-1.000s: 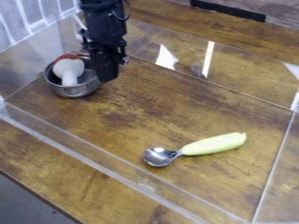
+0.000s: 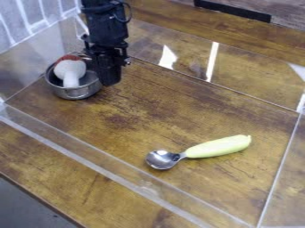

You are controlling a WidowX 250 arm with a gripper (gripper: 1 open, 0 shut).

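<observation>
My black gripper [image 2: 110,69] hangs at the upper left, just beside and above a steel bowl [image 2: 84,91]. Its fingertips are dark and small, so their state is hard to make out. In the bowl is a white object [image 2: 70,73] with a reddish-brown part behind it. On the wooden table toward the front right lies a spoon with a metal head [image 2: 162,159] and a thick pale yellow handle [image 2: 218,146].
Clear panels or edging border the wooden table [image 2: 143,116]. The middle and right of the surface between bowl and spoon are bare. A pale slatted structure stands at the top left.
My gripper has shifted very slightly downward near the bowl. The bowl and spoon look unchanged.
</observation>
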